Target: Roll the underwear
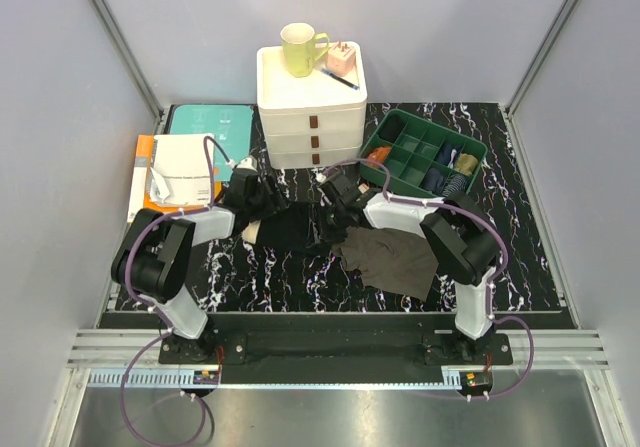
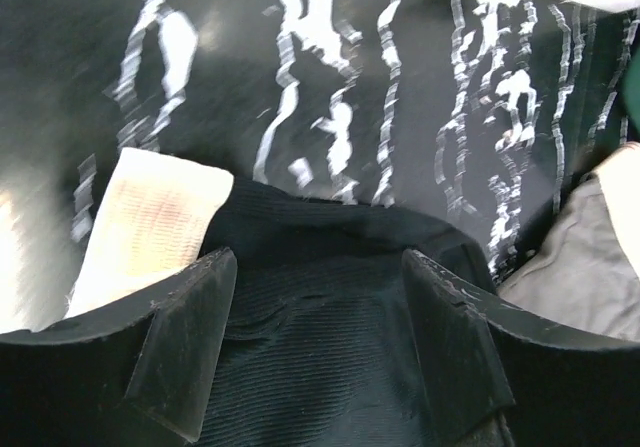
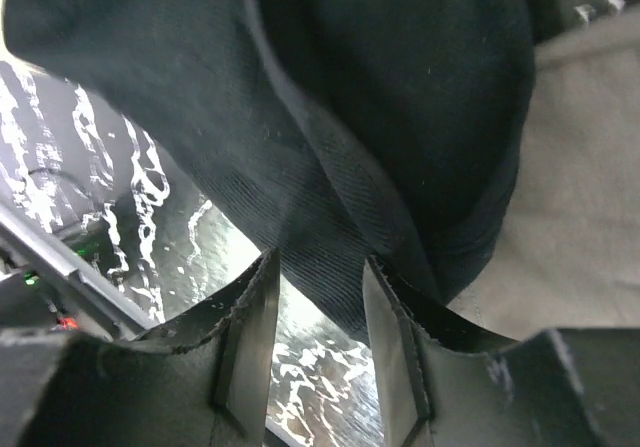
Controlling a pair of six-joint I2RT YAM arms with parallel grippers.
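The black underwear (image 1: 287, 229) lies on the dark marbled surface in the top view, partly hidden by both arms, its beige waistband (image 2: 150, 217) on the left. My left gripper is over its upper part, with the fingers apart and black cloth below and between them. At its right side, my right gripper has its fingertips by the cloth's lower corner. A gap shows between those fingers, with cloth and bare surface in it; whether cloth is pinched is unclear. Across the underwear (image 3: 330, 147) runs a raised fold.
Grey-brown cloth (image 1: 395, 262) lies flat to the right, touching the underwear's side. Behind it stands a green divided box (image 1: 410, 185) holding several rolled items. A white drawer unit (image 1: 312, 112) is at the back, papers (image 1: 186, 167) at the left. Bare surface lies in front.
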